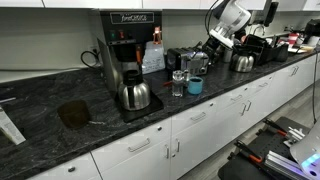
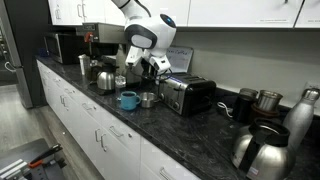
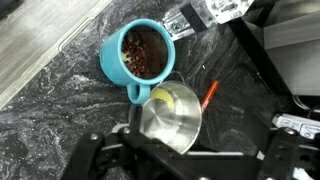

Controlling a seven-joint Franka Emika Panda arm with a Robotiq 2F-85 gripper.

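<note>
A blue mug with dark brown contents stands on the black counter, its handle toward the metal cup. Right beside it is the shiny metal cup, with something yellowish inside near its rim. My gripper hangs open above these two, with nothing visible between its fingers. In the second exterior view, the blue mug is just left of the metal cup. The first exterior view shows the mug near the counter's front edge.
A toaster stands close to the metal cup, and a red stick-like item lies between them. The coffee maker with its carafe and a clear container are also near. A kettle sits farther along the counter.
</note>
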